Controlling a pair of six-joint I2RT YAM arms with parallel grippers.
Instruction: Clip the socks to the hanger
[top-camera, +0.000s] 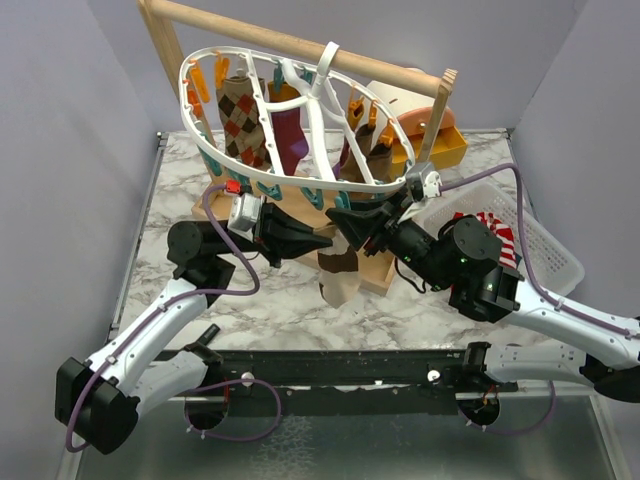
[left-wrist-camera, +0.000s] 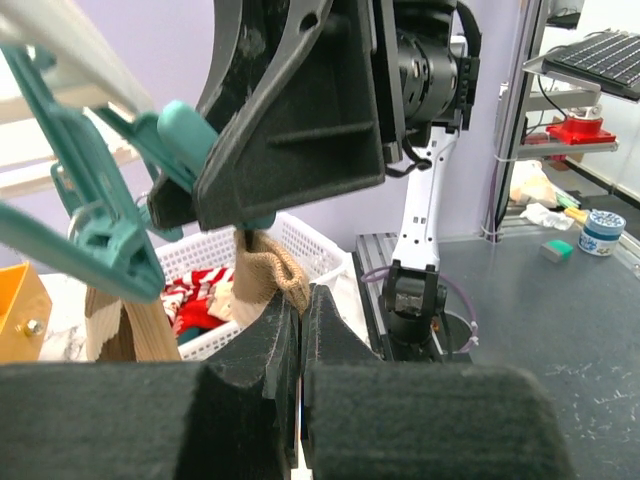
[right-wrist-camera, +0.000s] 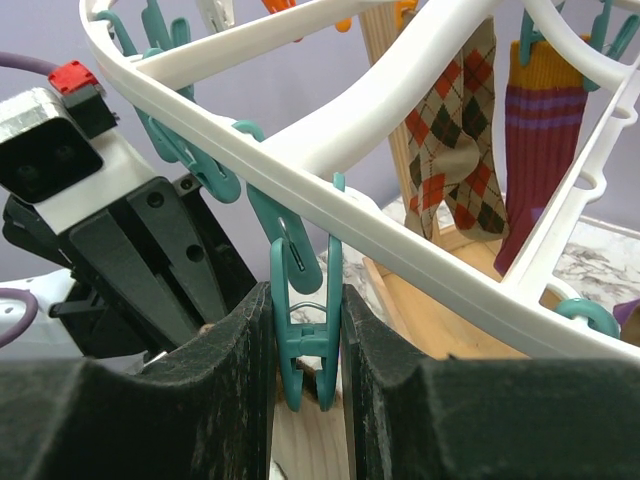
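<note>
The round white hanger (top-camera: 280, 181) carries teal and orange clips under the wooden bar. A brown-and-cream sock (top-camera: 340, 280) hangs below its front rim. My left gripper is shut on the upper edge of this sock, whose tan fabric (left-wrist-camera: 268, 265) rises to the teal clip end beneath the right fingers. On the rim's front, my right gripper is shut on a teal clip (right-wrist-camera: 306, 341), squeezing its arms from both sides. Brown cloth shows at the clip's lower end; whether the clip's jaws enclose it cannot be told.
An argyle sock (top-camera: 243, 120), a purple sock (top-camera: 289, 140) and brown socks (top-camera: 378, 160) hang from other clips. A white basket (top-camera: 545, 240) with red striped cloth stands at right, a yellow box (top-camera: 450, 150) behind. Both grippers are close together under the rim.
</note>
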